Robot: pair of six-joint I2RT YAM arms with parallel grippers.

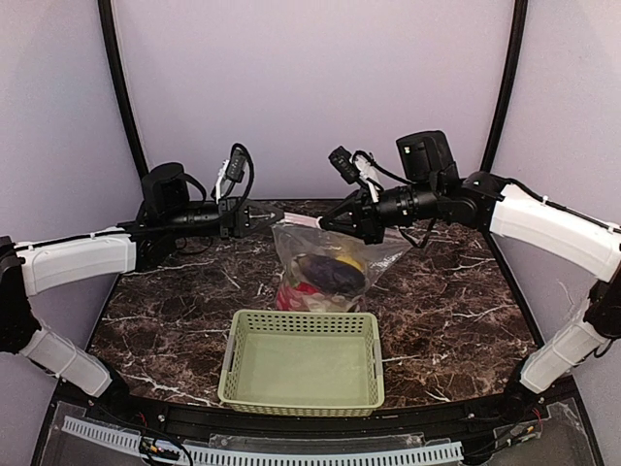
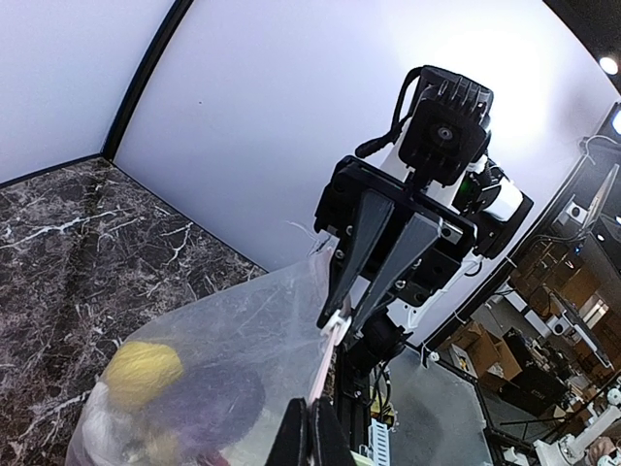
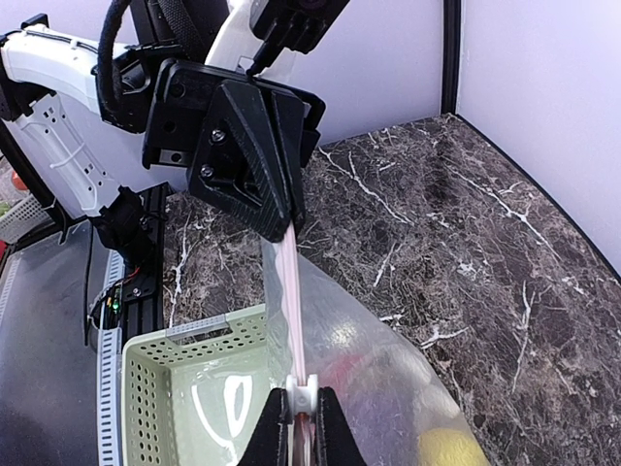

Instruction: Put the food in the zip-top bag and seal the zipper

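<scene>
The clear zip bag holds food, with yellow, purple and red shapes inside, and hangs from both grippers behind the basket. Its pink zipper strip runs between them. My left gripper is shut at the strip's left end, seen from close in the left wrist view. My right gripper is shut on the zipper at a white piece, the slider, visible in the right wrist view. The bag fills the lower middle of the left wrist view.
An empty pale green basket stands at the front middle of the marble table. The table is clear to the left and right of it.
</scene>
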